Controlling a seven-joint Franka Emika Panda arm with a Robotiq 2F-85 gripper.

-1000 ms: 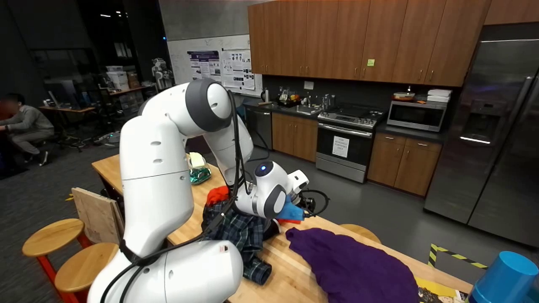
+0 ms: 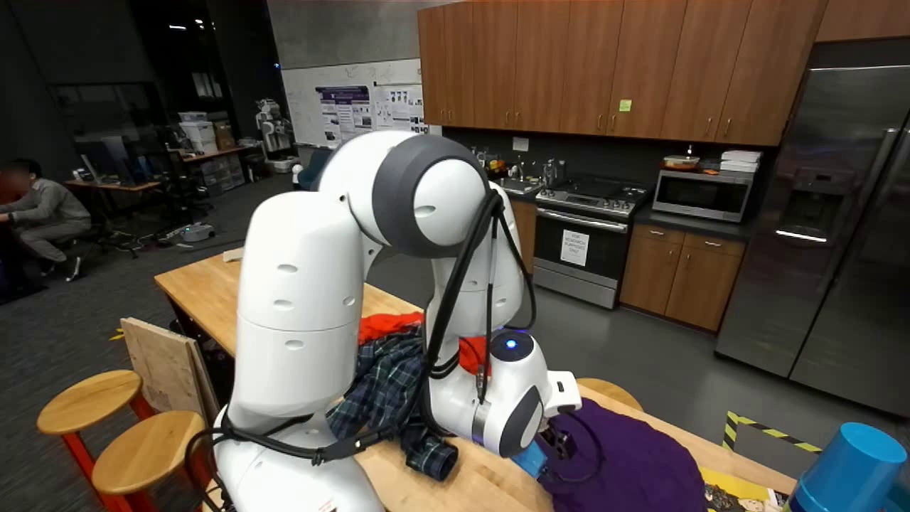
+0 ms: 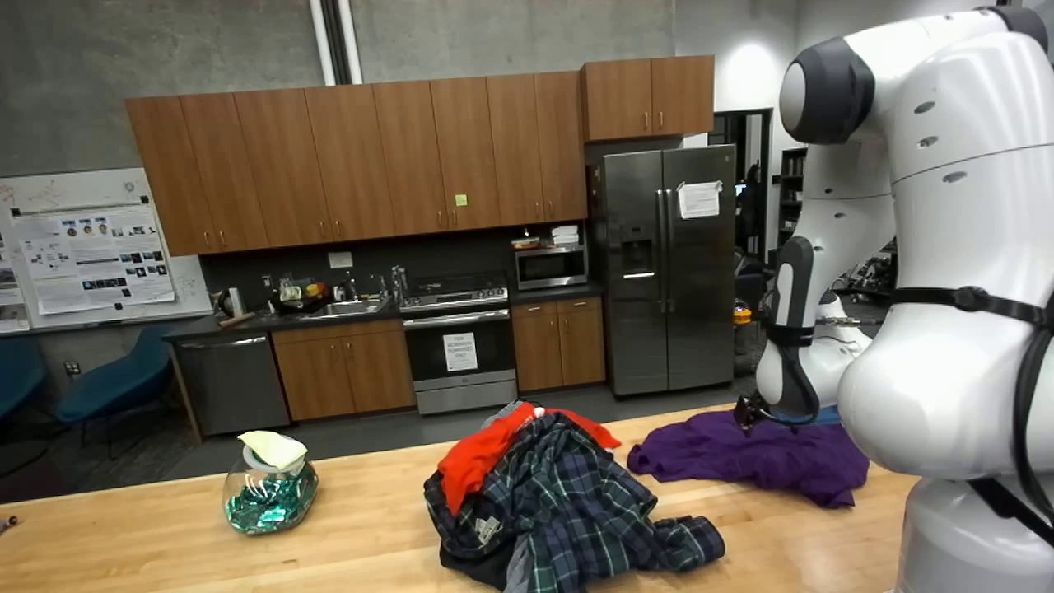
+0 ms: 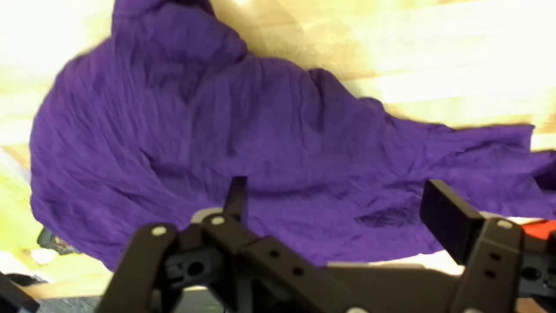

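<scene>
A crumpled purple cloth (image 4: 292, 141) is spread on the wooden table, filling much of the wrist view. My gripper is over it with its fingers wide apart, and nothing is between them. In exterior view 2 the gripper (image 3: 748, 413) appears low at the far edge of the purple cloth (image 3: 771, 459); whether it touches the fabric I cannot tell. To the left of that cloth, a heap of clothing holds a dark plaid shirt (image 3: 593, 494) and a red garment (image 3: 484, 456).
A glass jar (image 3: 272, 494) with green shiny filling and a yellow cloth on top stands at the table's left. Blue cups (image 2: 853, 469) and a yellow printed sheet (image 2: 725, 486) lie beyond the purple cloth. Bare tabletop (image 3: 375, 494) separates jar and heap.
My arm has swung from above the clothing heap toward the purple cloth and come down low over it. In exterior view 1 the arm now hides the jar. The cloth looks unmoved.
</scene>
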